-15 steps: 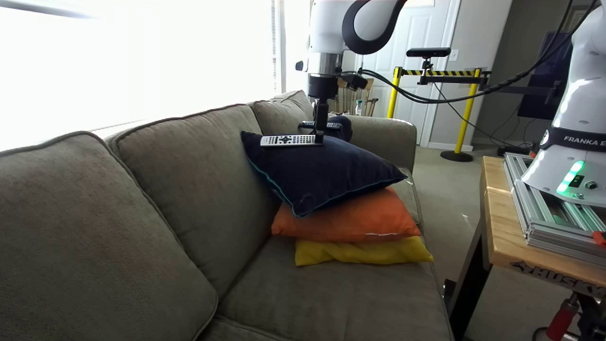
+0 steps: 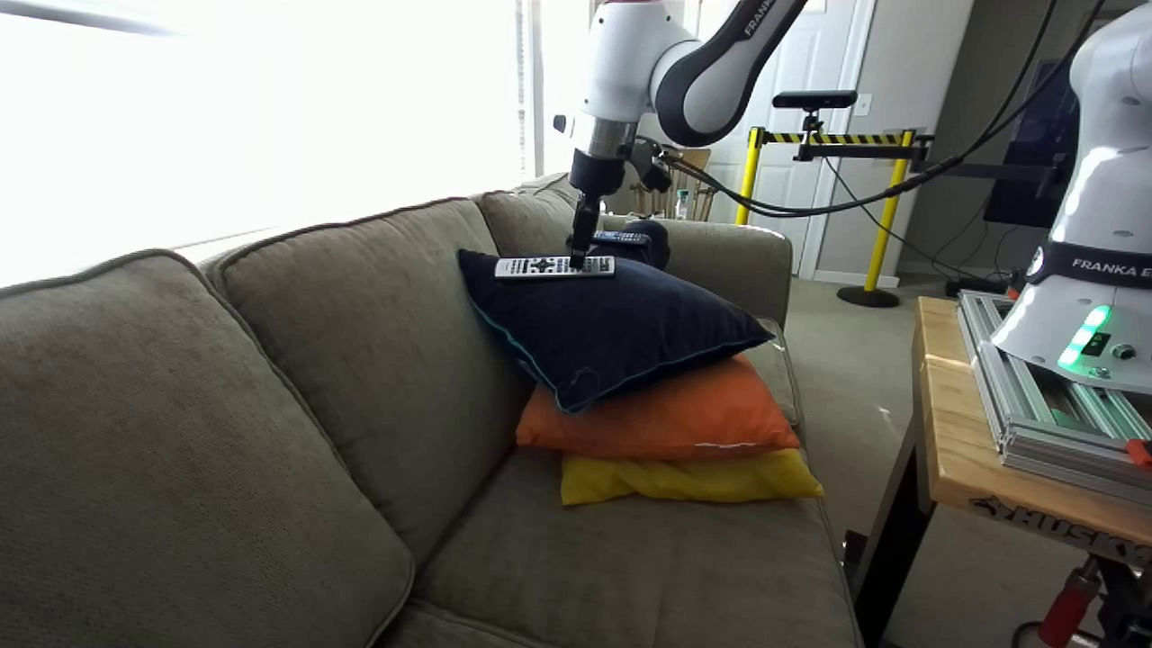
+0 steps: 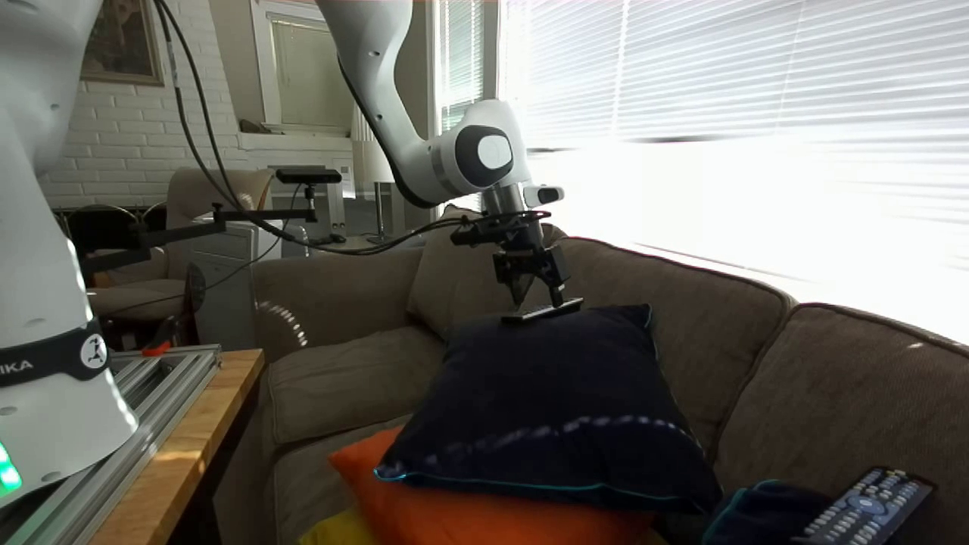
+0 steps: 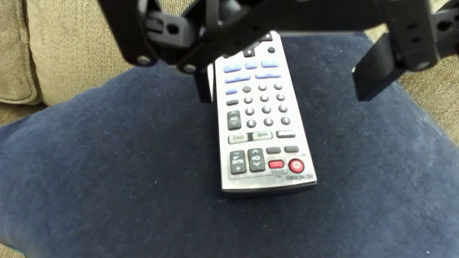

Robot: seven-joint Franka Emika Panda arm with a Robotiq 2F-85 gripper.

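On top of the dark blue pillow (image 2: 637, 324) lies a silver remote (image 2: 529, 268), flat on the fabric near the sofa back. My gripper is open above it, fingers pointing down. In the wrist view the left finger (image 4: 202, 86) is right beside the remote's left long edge, while the right finger (image 4: 376, 73) stands well off the other side over bare pillow. The remote's far end is hidden behind the gripper body. From the second exterior view, the remote (image 3: 543, 312) shows as a thin slab under the gripper (image 3: 537, 301).
Beneath the blue pillow are an orange pillow (image 2: 670, 416) and a yellow one (image 2: 691, 477), stacked on the sofa seat (image 2: 648, 572). A second, dark remote (image 3: 867, 509) rests on another navy cushion (image 3: 772, 516). The sofa back (image 2: 356, 302) rises close behind the stack.
In exterior view 1 the gripper has shifted left along the remote, from its near-right end toward the middle, and the arm now leans more. The remote and pillows look unmoved.
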